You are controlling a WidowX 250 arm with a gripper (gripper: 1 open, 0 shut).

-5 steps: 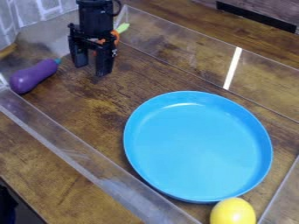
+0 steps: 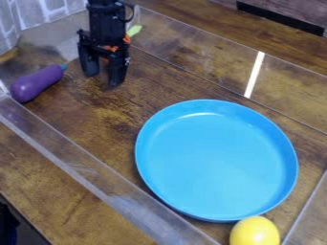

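My black gripper (image 2: 103, 65) hangs low over the wooden table at the upper left, its fingers open. An orange object with a green top (image 2: 133, 32), perhaps a carrot, lies just behind it, partly hidden by the gripper. A purple eggplant (image 2: 34, 83) lies to the left of the gripper, apart from it. A large blue plate (image 2: 217, 158) occupies the right front, and a yellow round object (image 2: 254, 233) sits at the front edge beside it.
Clear plastic walls (image 2: 113, 183) border the work area. Bare wood (image 2: 102, 124) lies between the gripper and the plate, and more free table stretches to the upper right.
My gripper has shifted very slightly right. The eggplant, plate and yellow object look unchanged.
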